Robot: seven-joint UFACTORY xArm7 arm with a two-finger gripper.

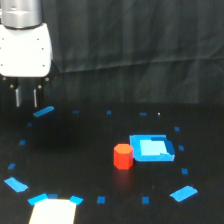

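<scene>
My gripper hangs at the far left, well above the dark table. Its two thin fingers stand apart and only dark background shows between them, so it is open. A red block with a many-sided outline sits right of the middle, clear of the gripper. Just behind it and to its right is a blue tray, whose inside looks pale. From this view I cannot tell whether block and tray touch.
Blue tape marks, such as a strip at the right and another at the left, lie around the table. A cream square is at the front left edge. The table's left middle is clear.
</scene>
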